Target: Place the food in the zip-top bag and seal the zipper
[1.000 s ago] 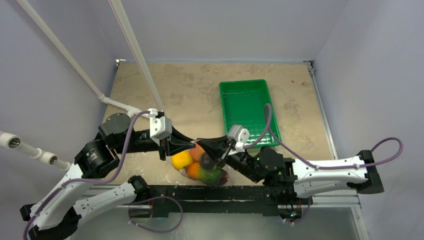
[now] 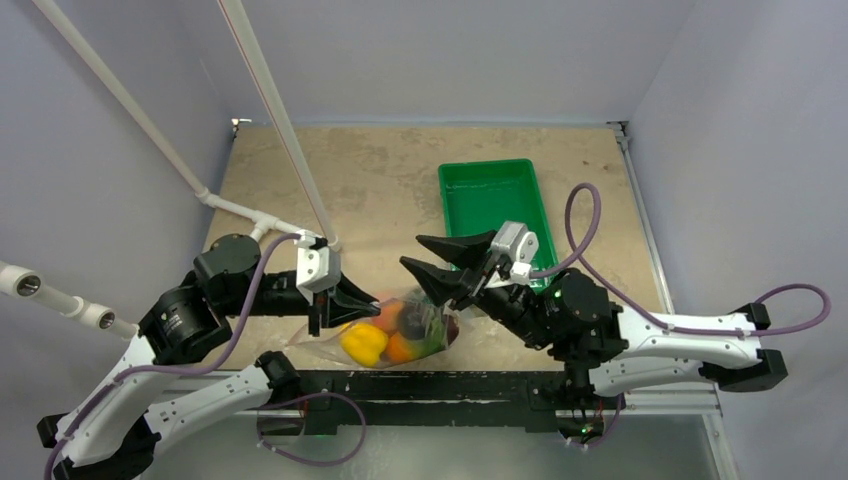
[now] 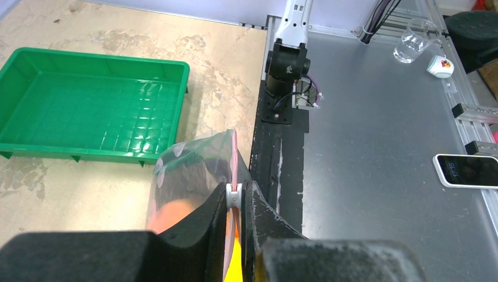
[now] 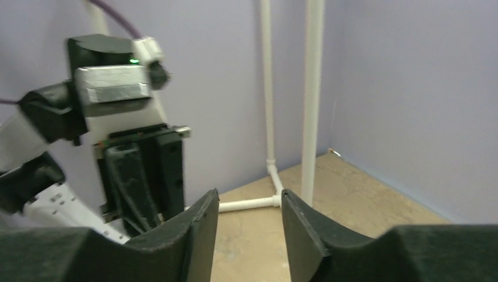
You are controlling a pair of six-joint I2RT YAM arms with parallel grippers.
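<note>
The clear zip bag (image 2: 440, 330) sits at the front of the board, holding a yellow pepper (image 2: 363, 343), orange fruit (image 2: 402, 349) and darker items. My left gripper (image 2: 366, 305) is shut on the bag's top edge; in the left wrist view the white zipper slider (image 3: 234, 197) sits between its fingers on the pink seal strip. My right gripper (image 2: 420, 255) is open above and right of the bag, clear of it, with nothing between its fingers in the right wrist view.
An empty green tray (image 2: 490, 190) stands behind the right arm. White pipes (image 2: 270, 100) run along the left. The back right corner of the board is clear.
My right gripper has let go of the bag top, opened and moved up and right. My left gripper has moved slightly down and left, with the bag shifting.
</note>
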